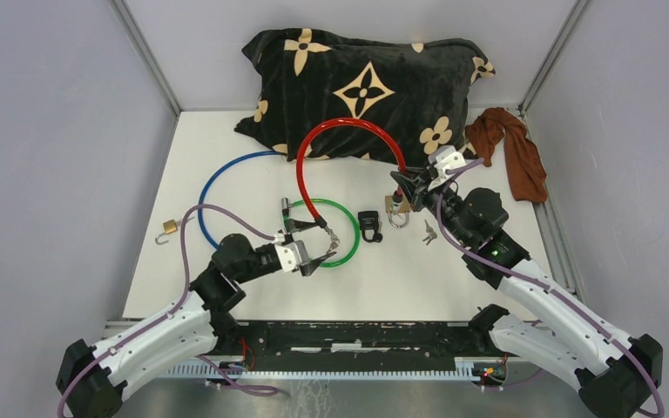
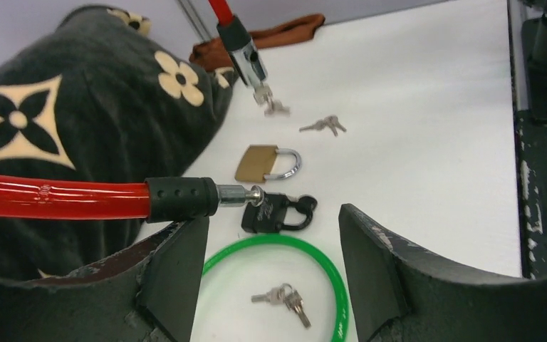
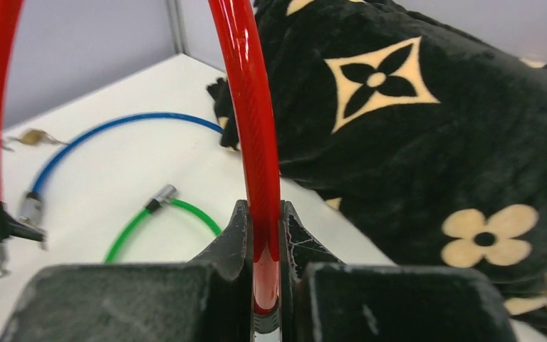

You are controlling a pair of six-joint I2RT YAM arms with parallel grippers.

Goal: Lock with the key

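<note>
A red cable lock (image 1: 348, 122) arches between the grippers. My right gripper is shut on it near its lock end. In the left wrist view that end (image 2: 246, 57) hangs high with a key in it. The other end, a metal pin (image 2: 238, 196), is beside my left gripper, whose fingers stand apart; whether they touch the cable is unclear. Keys (image 2: 285, 299) appear below between those fingers, inside the green loop (image 2: 337, 299).
A brass padlock (image 1: 397, 204), black padlock (image 1: 369, 221) and loose keys (image 1: 430, 233) lie mid-right. A blue cable (image 1: 226, 166) and small padlock (image 1: 171, 226) lie left. The pillow (image 1: 314, 87) and brown cloth (image 1: 523, 165) fill the back.
</note>
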